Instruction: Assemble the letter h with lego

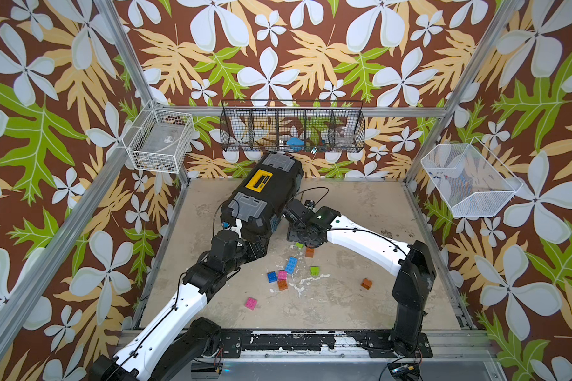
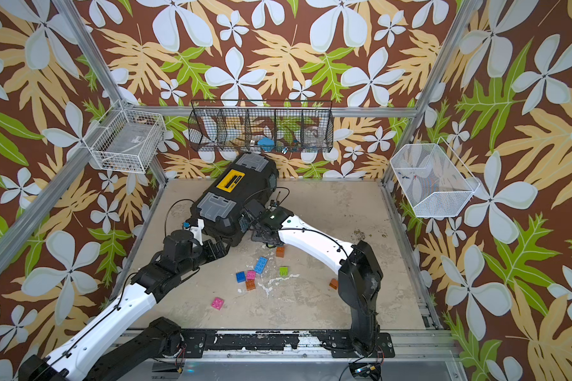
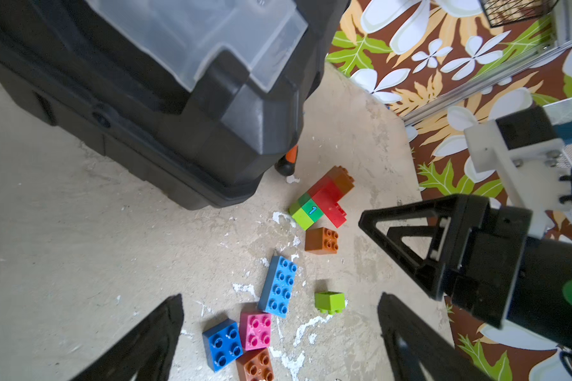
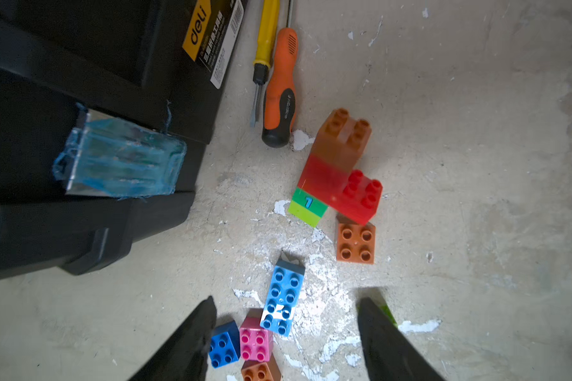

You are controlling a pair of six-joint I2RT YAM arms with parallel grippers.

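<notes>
A joined stack of bricks [image 4: 321, 168] has lime and dark green at its base, red above and brown at the end, with a red brick [image 4: 360, 195] jutting to one side. It appears to stand upright. My right gripper is open, its fingers apart from the stack and nothing held between them. The left wrist view shows the same stack [image 3: 323, 197] beyond my open left gripper, which is empty too. Loose on the table lie a brown brick [image 4: 356, 242], a long blue brick [image 4: 282, 297], a pink one [image 4: 255, 343] and a small green one [image 3: 329, 301].
A black toolbox [image 1: 267, 184] lies behind and left of the bricks. Two screwdrivers, one orange [image 4: 279, 95] and one yellow [image 4: 267, 31], rest beside it. Another pink brick [image 1: 251, 303] sits nearer the front. Bare table [image 1: 375, 203] extends at the back right.
</notes>
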